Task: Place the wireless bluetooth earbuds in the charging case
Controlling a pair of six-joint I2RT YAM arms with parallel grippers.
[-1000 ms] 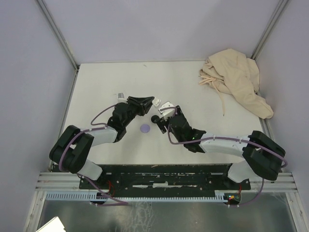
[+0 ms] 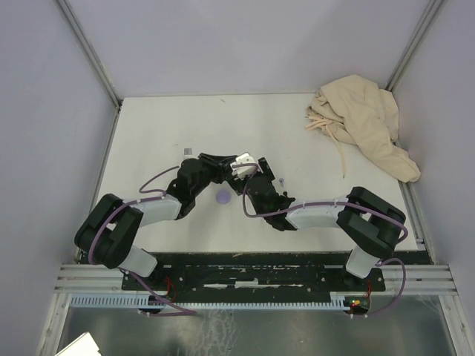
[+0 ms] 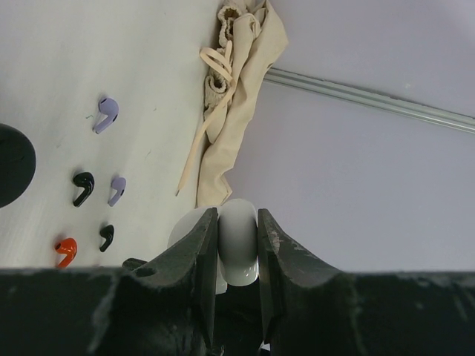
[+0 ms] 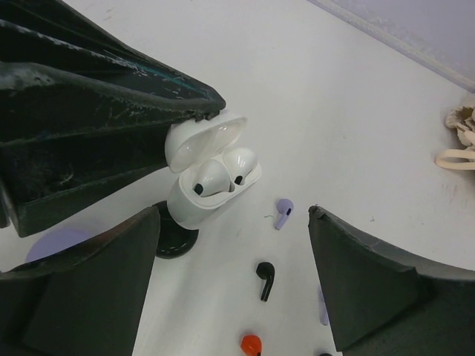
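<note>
The white charging case (image 4: 191, 202) is held in the air, its lid (image 4: 206, 141) raised. Both white earbuds, one (image 4: 213, 176) nearer and one (image 4: 240, 161) farther, sit side by side in its slots with their rounded heads showing. My left gripper is shut on the case, with white plastic pinched between its fingers. Just to the right of the case in the top view is my right gripper (image 2: 251, 172). Its fingers (image 4: 371, 289) stand wide apart in the right wrist view, pointing towards the case and gripping nothing.
Below lie a black case (image 4: 176, 241) and a purple case (image 4: 56, 242). Several loose earbuds are scattered on the table, among them a purple one (image 3: 108, 110), a black one (image 3: 84, 182) and an orange one (image 3: 68, 246). A beige cloth (image 2: 364, 119) covers the back right.
My right gripper has moved left, close to the case. The left gripper keeps its hold.
</note>
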